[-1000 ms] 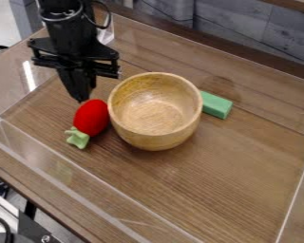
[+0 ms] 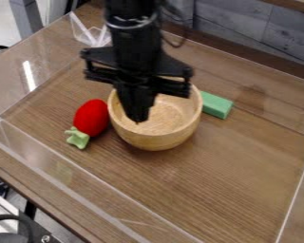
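Note:
My gripper [image 2: 137,104] hangs in the upper middle, shut, over the left part of a light wooden bowl [image 2: 167,133]. Nothing shows between its fingers. Left of the bowl lies a red object with a pale green top [image 2: 90,118], like a toy vegetable. A green block [image 2: 215,104] lies to the right behind the bowl.
The wooden table [image 2: 224,185] is clear at the front and right. A grey wooden wall [image 2: 250,33] runs along the back right. Cables show at the lower left edge, and clear plastic at the upper left.
My gripper has moved right and toward the camera, from above the red object to over the bowl. The objects on the table look unmoved.

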